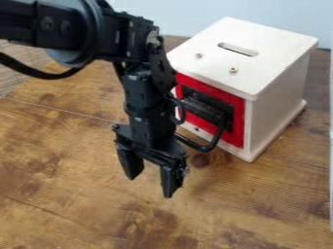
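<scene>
My black gripper (150, 167) hangs low over the wooden floor, its two fingers apart and pointing down with nothing between them. It is to the left and front of a pale wooden box (244, 52) with a slot and two small knobs on top. The box's front has a red panel (237, 132) with a dark fitting, partly hidden behind my arm and its cable loop.
The wooden floor (78, 195) is clear on the left and in front. A white wall (182, 12) runs along the back, and a pale edge stands at the far right.
</scene>
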